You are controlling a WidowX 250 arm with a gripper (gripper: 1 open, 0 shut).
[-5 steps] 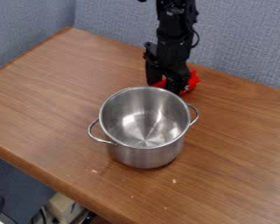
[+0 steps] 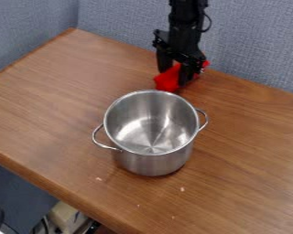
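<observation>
A steel two-handled pot (image 2: 149,151) stands on the wooden table, empty as far as shows. Behind it lies a red object (image 2: 168,80), partly covered by my black gripper (image 2: 179,71), which reaches down from the top of the view onto it. Whether the fingers are closed on the red object I cannot tell.
The wooden table (image 2: 58,101) is clear to the left and right of the pot. Blue-grey padded walls rise along the back. Dark cables show at the bottom left, off the table.
My gripper has moved up and slightly to the right from lower over the red object, and the red object now shows further left. The pot has not moved.
</observation>
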